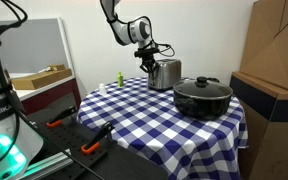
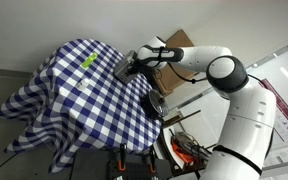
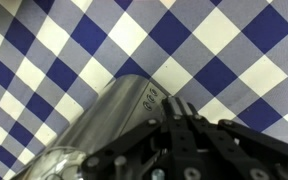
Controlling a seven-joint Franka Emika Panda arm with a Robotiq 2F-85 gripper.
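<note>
A silver toaster (image 1: 166, 76) stands on the blue-and-white checked cloth toward the back of the table. My gripper (image 1: 151, 79) points down at the toaster's near left end, its fingertips below the top edge in exterior view 1. In the wrist view the toaster's metal body (image 3: 102, 128) fills the lower left, with small markings near its corner. Right beside that corner is the gripper, shut, with nothing showing between its fingers. Whether the fingertips touch the toaster I cannot tell. The arm partly covers the toaster (image 2: 122, 69) in exterior view 2.
A dark lidded pot (image 1: 202, 99) stands close to the toaster, on the right. A green bottle (image 1: 120, 79) and a small white object (image 1: 102, 89) are on the left. The front middle of the checked cloth (image 1: 149, 125) is clear.
</note>
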